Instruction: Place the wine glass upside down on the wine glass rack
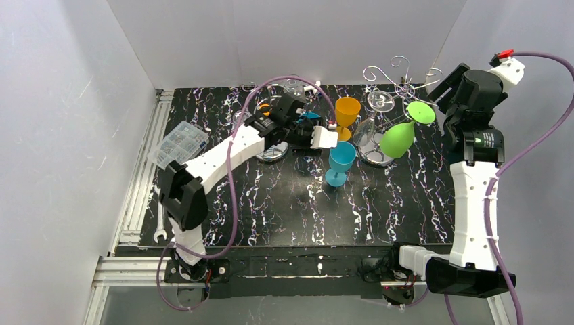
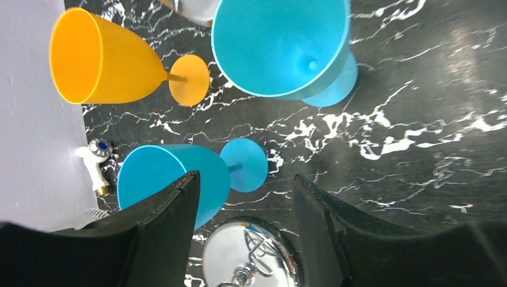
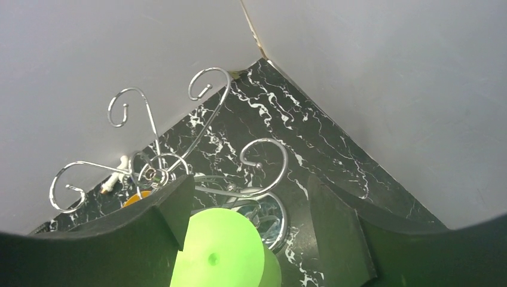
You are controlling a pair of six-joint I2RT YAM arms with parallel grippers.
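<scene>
The green wine glass (image 1: 398,140) hangs upside down on the right wire rack (image 1: 371,72), its foot at the top. Just right of the rack, my right gripper is open; in its wrist view the green foot (image 3: 220,245) shows below the fingertips, apart from the right finger. One blue glass (image 2: 209,173) stands upright under my left gripper, which is open and holds nothing. From above, the left arm hides most of that glass. A second blue glass (image 1: 342,157) and an orange glass (image 1: 347,110) also stand upright.
A clear glass (image 1: 380,102) hangs upside down on the right rack. The left rack, its base (image 2: 242,254) in the left wrist view, is mostly covered by the left arm from above. A plastic organizer box (image 1: 179,143) lies left. The front table (image 1: 298,217) is bare except for a wrench at the left.
</scene>
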